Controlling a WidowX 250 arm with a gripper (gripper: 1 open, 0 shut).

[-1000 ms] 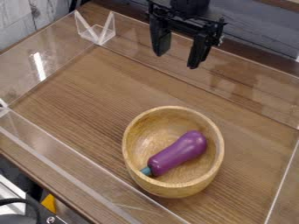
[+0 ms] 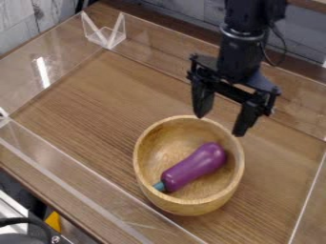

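Note:
My black gripper (image 2: 223, 110) hangs over the table just above and behind a wooden bowl (image 2: 155, 152), its two fingers apart with nothing between them. In the bowl lies a purple eggplant (image 2: 193, 168) with a teal-green tip, set diagonally from lower left to upper right.
The wooden table (image 2: 71, 114) is mostly bare on the left and right. A clear wire-like holder (image 2: 105, 33) stands at the back left. A dark cable or object shows at the lower left corner.
My gripper has come down and forward from the back of the table toward the bowl. The bowl and eggplant have not moved.

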